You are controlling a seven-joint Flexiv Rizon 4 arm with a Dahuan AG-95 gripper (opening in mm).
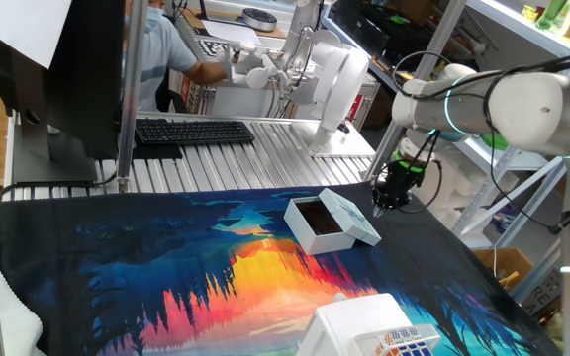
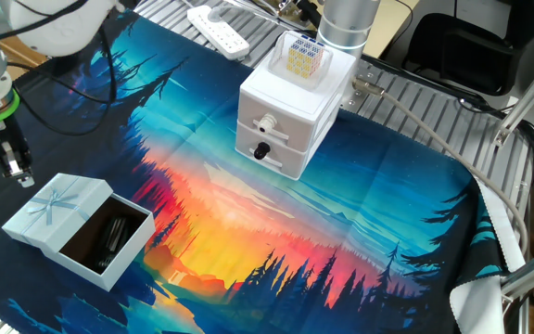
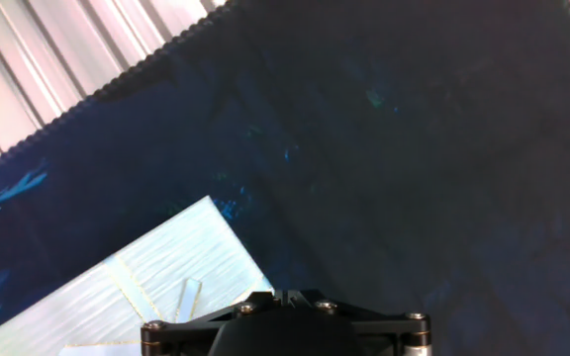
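A pale blue-grey gift box (image 2: 119,264) sits on the printed cloth, its dark inside partly uncovered. Something dark with a light glint lies within it, too unclear to name. The lid (image 2: 58,209), tied with a ribbon bow, rests askew across one side of the box and slopes outward. My gripper (image 2: 26,182) points down beside the lid, apart from it, over the dark end of the cloth. In the wrist view, the fingertips of the gripper meet with nothing seen between them, and part of the lid (image 3: 137,282) shows at lower left.
A small white drawer unit (image 2: 290,111) with two knobs stands on the cloth, a patterned cube (image 2: 304,57) in a clear holder on top. A power strip (image 2: 219,33) lies behind it. Beyond the cloth are a keyboard (image 1: 194,132) and a ribbed metal table. The cloth's middle is clear.
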